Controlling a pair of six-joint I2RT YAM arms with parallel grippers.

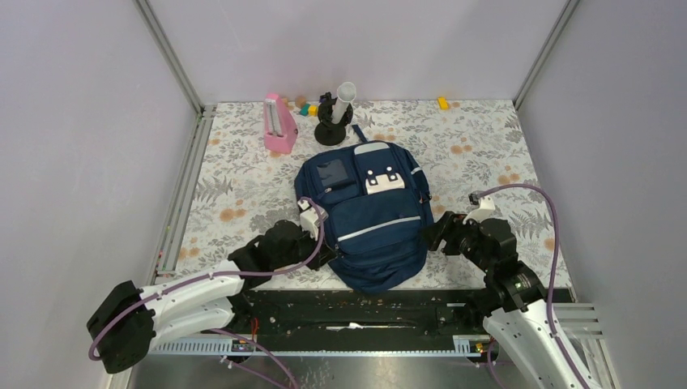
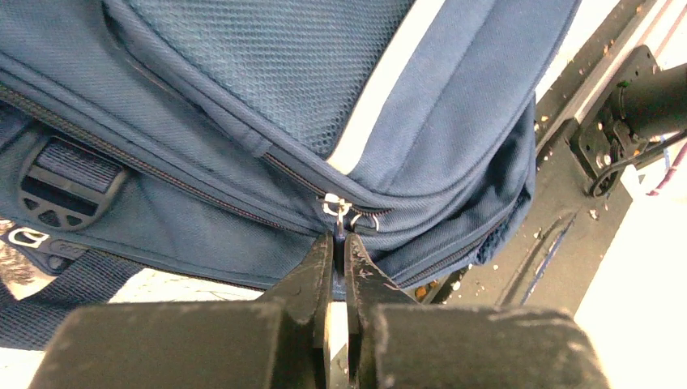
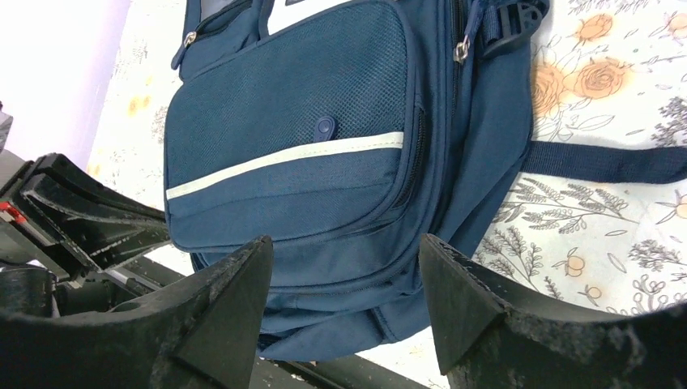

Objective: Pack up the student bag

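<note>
A navy student bag lies flat on the table, its front pocket with a white stripe facing up. At the pocket's left side my left gripper is shut on a zipper pull, whose metal slider sits on the pocket's zipper. The zipper's teeth show on both sides of that slider. Over the bag's lower right side, my right gripper stands open with nothing between its fingers. A white patch with two snaps marks the upper pocket.
Behind the bag stand a pink case and a black holder with a white tube. A yellow block lies at the back edge. Table to the bag's right is mostly clear, apart from a strap.
</note>
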